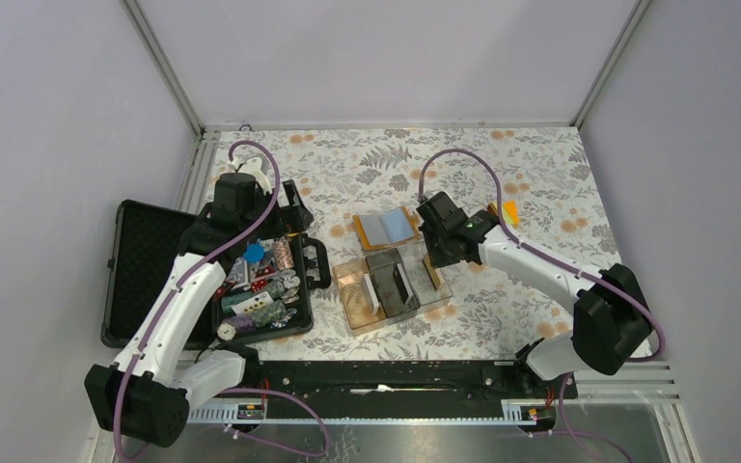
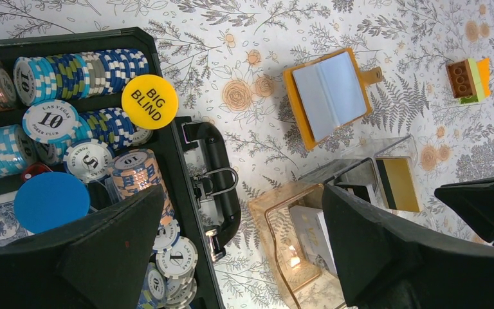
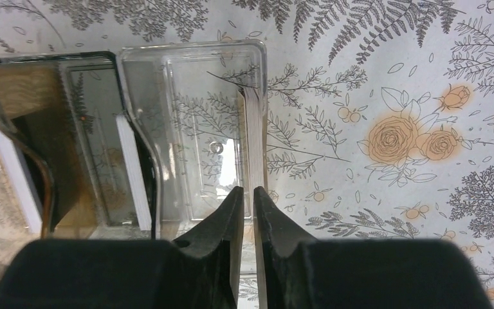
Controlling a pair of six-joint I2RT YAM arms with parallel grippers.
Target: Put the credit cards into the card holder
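Observation:
What seems to be the card holder is a see-through tray [image 1: 357, 326] with three compartments. A stack of cards stands on edge in each: a white stack [image 3: 17, 177] in the amber one, a white stack [image 3: 134, 172] in the dark one, and a stack [image 3: 253, 138] with a gold face in the clear one. Above the clear compartment, my right gripper is shut apart from a thin slit; no card shows between its fingers. The gold-faced stack [image 2: 399, 183] stands apart from it. My left gripper is open and empty, over the case's edge.
An open black case [image 1: 266, 333] of poker chips lies at the left. Behind the tray is an orange board [image 1: 386, 229] bearing grey and blue panels. A small orange-and-green block [image 2: 469, 80] lies farther right. The table's back middle is clear.

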